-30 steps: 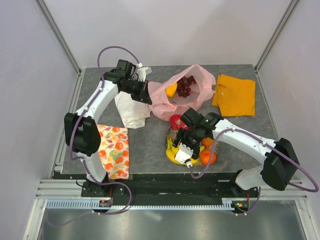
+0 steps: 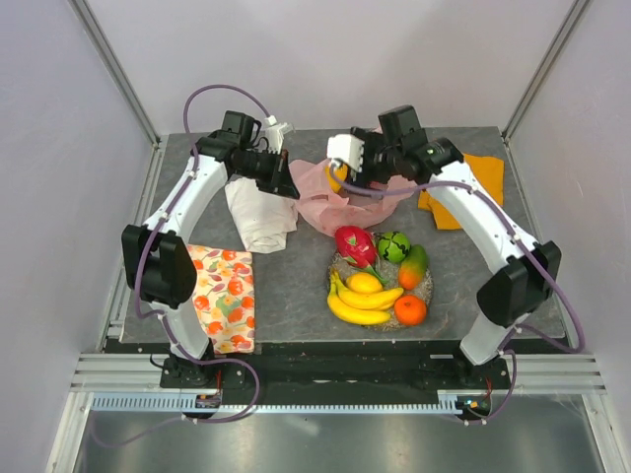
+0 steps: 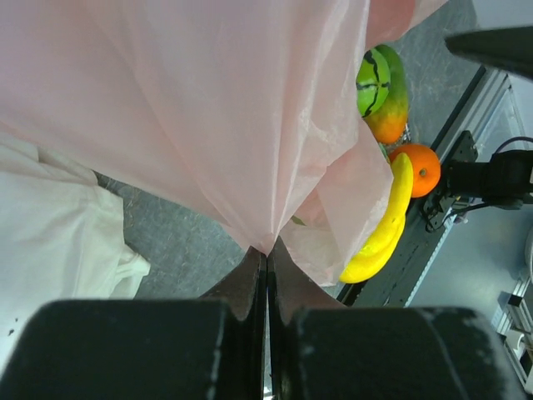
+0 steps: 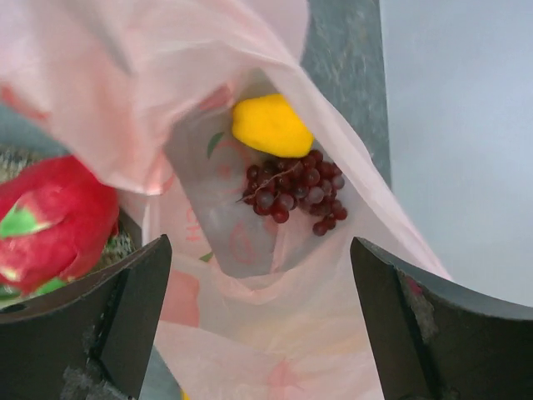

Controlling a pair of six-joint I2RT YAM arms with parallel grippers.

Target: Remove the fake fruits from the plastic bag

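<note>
A pink plastic bag [image 2: 330,209] lies at the back middle of the table, its mouth spread wide. Pinched at its tips, my left gripper is shut on the bag's edge. Inside the bag, a yellow fruit [image 4: 271,125] and dark red grapes [image 4: 298,188] show in the right wrist view. Over the bag's opening hangs my right gripper, its fingers apart and nothing between them. A pink dragon fruit [image 2: 355,246], a green fruit [image 2: 392,246], a mango [image 2: 413,268], a lemon [image 2: 364,282], bananas [image 2: 358,305] and an orange [image 2: 409,309] sit together at the front.
The fruit rests on a round plate [image 2: 426,288]. White cloth [image 2: 260,212] and a patterned cloth [image 2: 224,296] lie to the left, an orange cloth [image 2: 480,190] at the right. Bare table separates the patterned cloth from the plate.
My right arm has swung from above the fruit plate back to the bag, uncovering the dragon fruit and green fruit. The left gripper has stayed nearly in place at the bag's edge.
</note>
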